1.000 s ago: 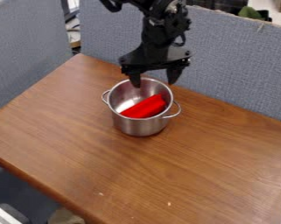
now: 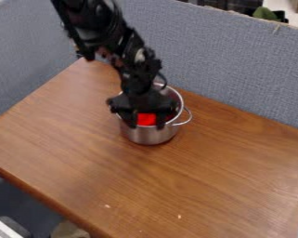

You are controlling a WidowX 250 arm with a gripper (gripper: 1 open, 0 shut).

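Note:
A steel pot (image 2: pixel 154 134) with side handles stands on the wooden table (image 2: pixel 64 139). A red object (image 2: pixel 146 119) shows inside it. My black gripper (image 2: pixel 144 112) is down in the pot's mouth, over the red object, hiding much of it and the pot's interior. Whether the fingers are apart or closed on the red object cannot be made out.
Grey padded walls line the back and left of the table. The table is clear to the left, right and front of the pot. The table's front edge runs along the lower left.
The arm has swung forward and down from above and behind the pot into its mouth, now covering most of the red object. The pot stands about where it was.

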